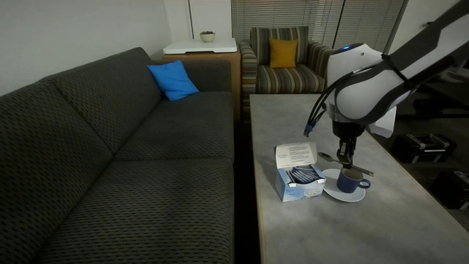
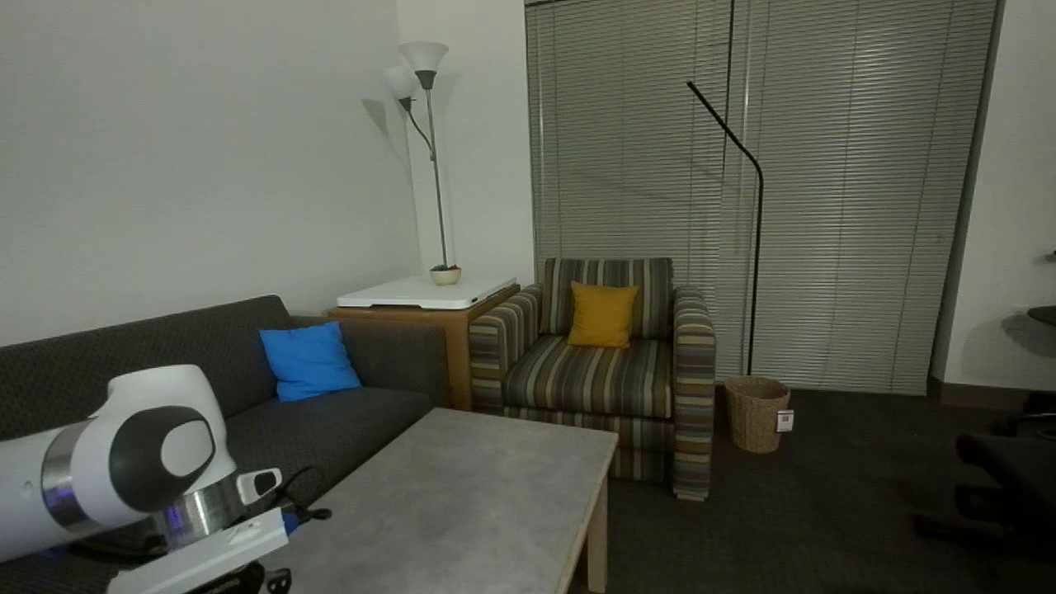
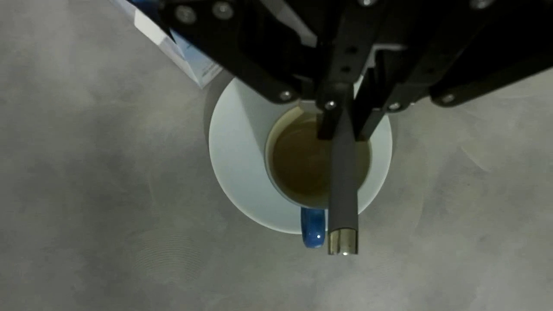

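Observation:
A blue cup (image 1: 349, 181) with brown liquid inside stands upright on a white saucer (image 1: 329, 187) near the middle of the table. My gripper (image 1: 347, 164) points down over the cup's far rim, shut on a metal spoon. The spoon (image 1: 363, 170) lies roughly level, its bowl out to the left and its handle reaching right. From the wrist view, the grey handle (image 3: 343, 181) crosses above the cup opening (image 3: 306, 160), its shiny end past the blue cup handle (image 3: 313, 228). Whether a fingertip touches the rim, I cannot tell.
An open box of sachets (image 1: 301, 180) stands close to the saucer's left edge, its lid raised. Bare grey table (image 1: 307, 233) lies in front and behind. A dark sofa (image 1: 176, 189) runs along the table's left side.

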